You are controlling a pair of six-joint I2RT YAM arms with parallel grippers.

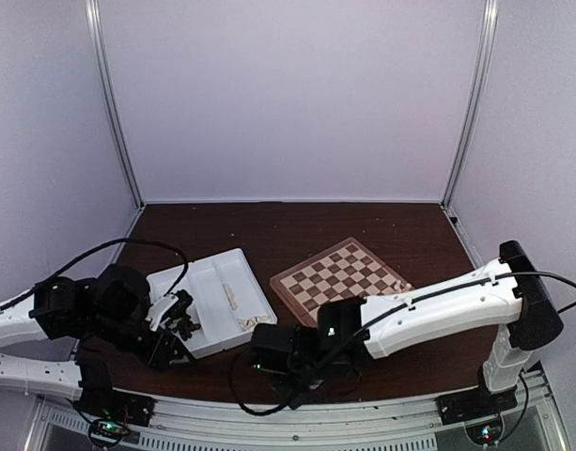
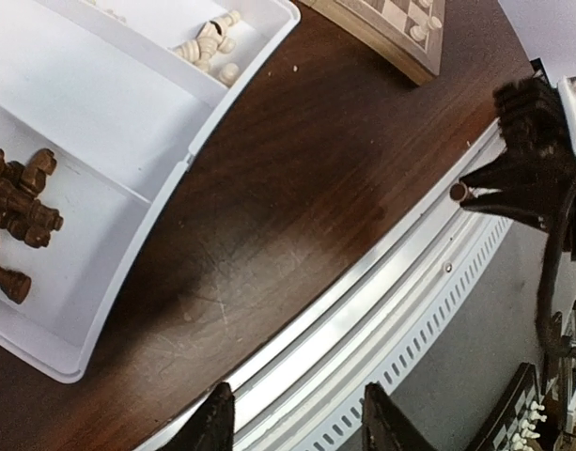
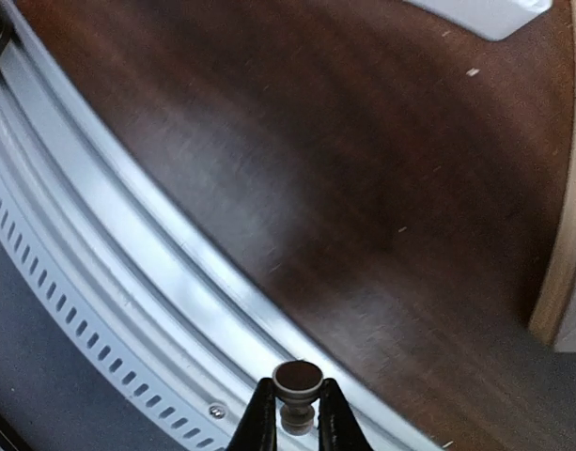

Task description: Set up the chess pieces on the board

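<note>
The chessboard point(image 1: 330, 272) lies right of the white tray point(image 1: 212, 282); white pieces stand on it, partly hidden by my right arm in the top view. Dark pieces point(image 2: 20, 202) and white pieces point(image 2: 212, 47) lie in separate tray compartments. My left gripper is part open beside the tray, nothing between its fingers. My right gripper is shut on a white chess piece point(image 3: 297, 381) with a dark base, held over the front of the table, near the metal rail.
A metal rail point(image 2: 334, 310) runs along the table's front edge. Bare dark table point(image 3: 363, 169) lies between tray and board. The back of the table is clear.
</note>
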